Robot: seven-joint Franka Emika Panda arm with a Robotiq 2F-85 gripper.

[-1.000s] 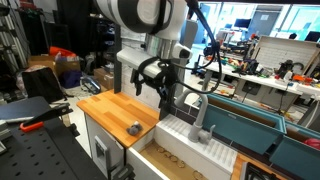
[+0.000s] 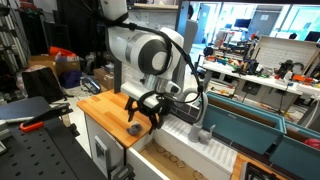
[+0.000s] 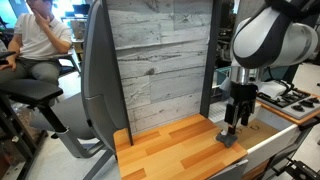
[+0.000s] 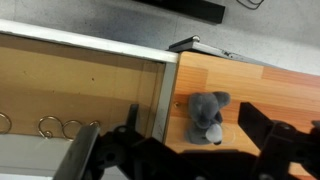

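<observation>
A small grey plush toy (image 4: 205, 117) lies on the wooden top (image 4: 240, 85) near its edge in the wrist view. The same grey toy (image 2: 134, 129) shows on the wooden surface in the first exterior view, and the toy (image 3: 226, 137) is partly hidden below the arm in the second. My gripper is open, one finger on each side of the toy in the wrist view, with nothing held. In the first exterior view, the gripper (image 2: 142, 116) hangs a little above the toy.
Beside the wooden top, an open white drawer (image 2: 178, 172) holds several brass-coloured rings (image 4: 48, 128). Teal bins (image 2: 243, 126) stand behind it. A grey object (image 2: 197, 134) sits at the drawer's back edge. A person (image 3: 67, 40) sits off to the left. The wooden top's left part is clear.
The arm has come down and toward the left, bringing my gripper from above the drawer's edge to over the grey toy. The toy has not visibly moved.
</observation>
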